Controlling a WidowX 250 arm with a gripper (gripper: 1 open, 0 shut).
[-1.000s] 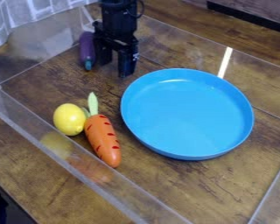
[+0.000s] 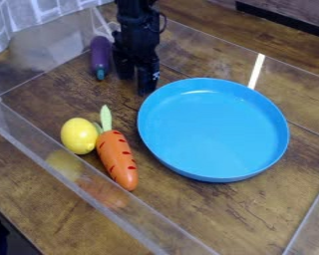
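Note:
My black gripper point(image 2: 127, 72) is low over the wooden table at the upper middle, its fingers apart, just right of a purple eggplant point(image 2: 101, 56). I cannot make out anything held in it. An orange toy carrot point(image 2: 116, 157) with a green top and a yellow lemon point(image 2: 79, 134) lie at the lower left. A large round blue plate point(image 2: 211, 128) fills the right middle.
Clear walls point(image 2: 65, 172) border the work area. The bare wood point(image 2: 43, 85) at the left and the area below the plate are free. A white strip point(image 2: 255, 72) lies at the upper right.
My gripper has shifted slightly around the spot right of the eggplant. The eggplant, carrot, lemon and plate look unmoved.

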